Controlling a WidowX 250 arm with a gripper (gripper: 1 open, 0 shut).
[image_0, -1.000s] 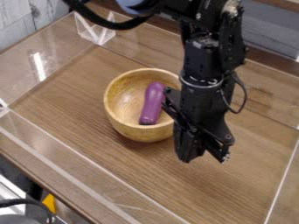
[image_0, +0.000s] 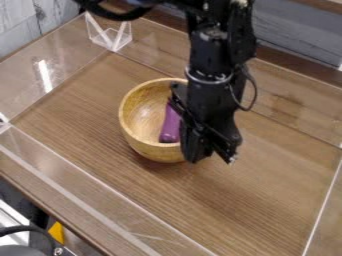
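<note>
A yellow-tan bowl (image_0: 138, 110) sits on the wooden table, left of centre, with a purple oblong object (image_0: 171, 122) inside it, partly hidden by the arm. My gripper (image_0: 193, 150) is low at the bowl's right side, over or against its rim. It looks shut, with nothing visible between its fingers.
A clear wire-like holder (image_0: 110, 32) stands at the back left. The table (image_0: 254, 200) is bare to the right and in front. A yellow object and dark cables lie beyond the lower left edge.
My gripper has moved left and slightly up, toward the bowl, now covering more of the purple object's right side.
</note>
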